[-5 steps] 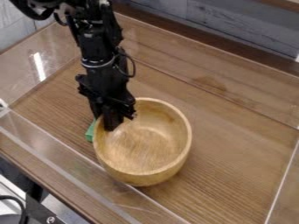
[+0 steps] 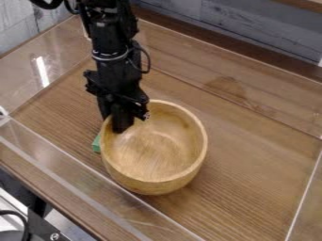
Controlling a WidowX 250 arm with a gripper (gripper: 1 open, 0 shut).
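Note:
A wooden bowl (image 2: 157,155) rests on the wooden table, its rim at the upper left under my black gripper (image 2: 120,116), which reaches down from the top. The fingertips are at that rim; whether they are closed on it or apart is too dark to tell. A small green item (image 2: 96,144) peeks out from beside the bowl's left side, mostly hidden by it.
The wooden table (image 2: 251,179) is clear to the right and behind the bowl. A clear-edged strip runs along the left and front, with cables at the lower left. A dark wall lies at the back right.
The gripper and the bowl's rim under it have shifted slightly up, and the bowl sits a little differently than before.

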